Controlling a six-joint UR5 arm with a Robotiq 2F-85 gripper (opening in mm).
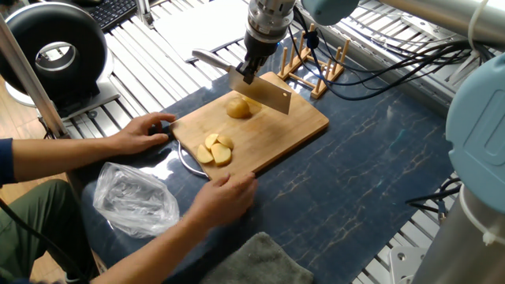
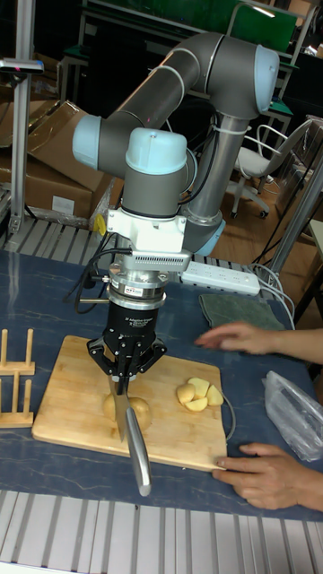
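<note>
My gripper is shut on a cleaver-style knife, near where its blade meets the metal handle. In exterior view 3 the knife's handle points toward the camera, with the gripper above it. An unpeeled potato piece lies on the wooden cutting board, beside or under the blade. Several cut potato pieces rest in a cluster near the board's handle end, apart from the knife.
A person's hands are at the board's handle end, one at each corner. A plastic bag and grey cloth lie nearby. Behind the board stands a wooden peg rack. The dark table is clear to the right.
</note>
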